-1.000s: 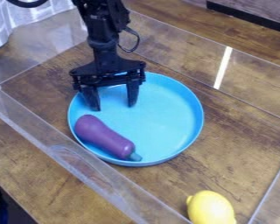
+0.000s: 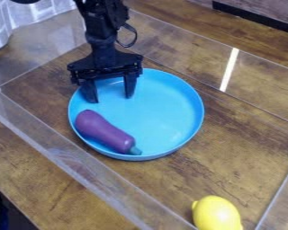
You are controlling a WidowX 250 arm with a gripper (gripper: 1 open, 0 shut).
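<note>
The black gripper (image 2: 111, 88) reaches down from the top over the back left of a round blue plate (image 2: 165, 117). Its two fingers stand apart, low at the plate, with nothing visible between them. A purple toy eggplant (image 2: 104, 131) lies on the front left of the plate, clear of the fingers.
A yellow lemon (image 2: 215, 212) lies on the wooden table (image 2: 243, 126) at the front right. A clear plastic wall runs diagonally along the lower left. The table to the right of the plate is bare.
The gripper and the plate with the eggplant have shifted a little to the left and back. The fingers still stand apart.
</note>
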